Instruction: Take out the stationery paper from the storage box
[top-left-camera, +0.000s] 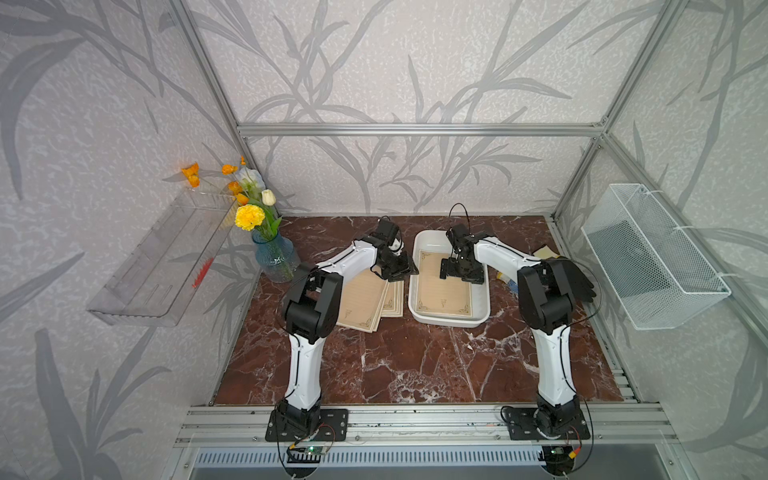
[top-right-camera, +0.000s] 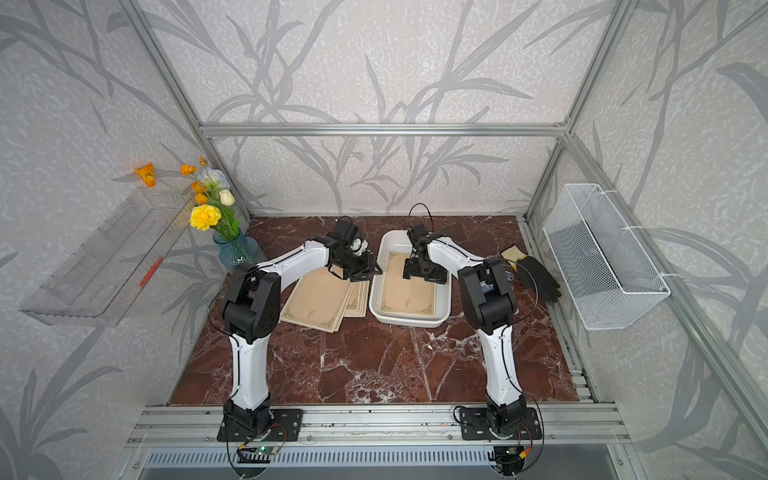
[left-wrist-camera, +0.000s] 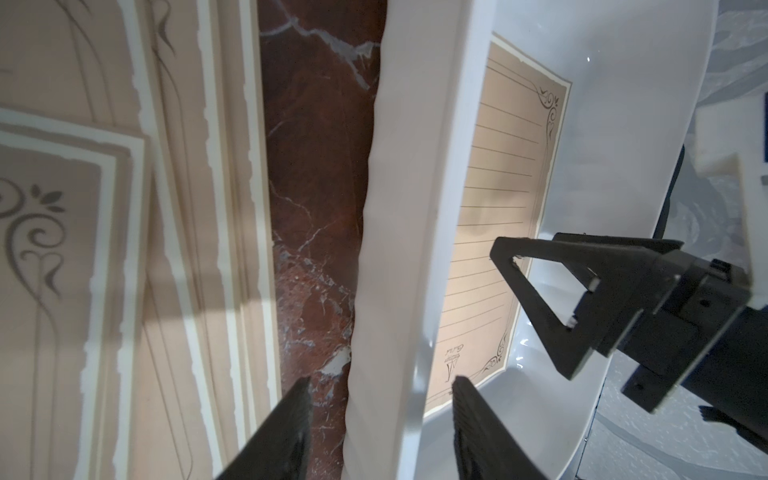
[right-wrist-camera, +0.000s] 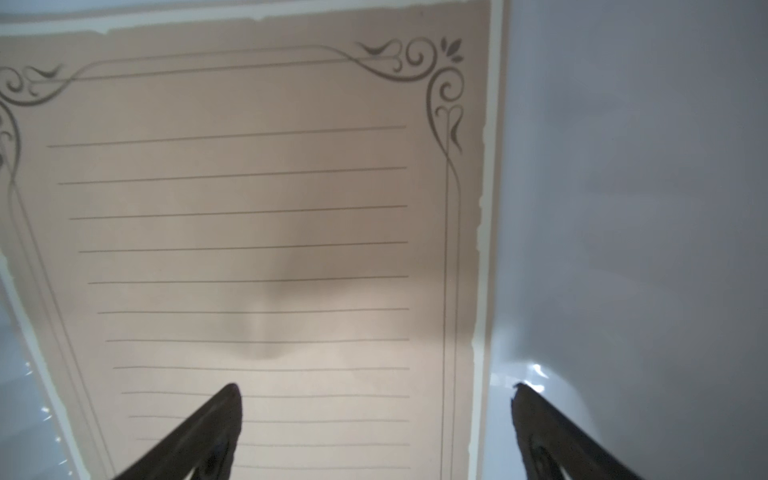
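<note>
Inside the white storage box lies a tan sheet of stationery paper with lines and scrollwork corners. Over that sheet my right gripper is open, its fingers apart and nothing held; one fingertip is above the paper, the other past its right edge. My left gripper is at the box's left wall, its parted fingers on either side of the rim in the left wrist view. Whether they touch the rim is unclear. More stationery sheets lie fanned on the table left of the box, partly hidden by the left arm.
A blue vase with flowers stands at the back left. Right of the box, beyond the right arm, lies a dark glove. A clear bin and a white mesh basket flank the table. The front tabletop is bare.
</note>
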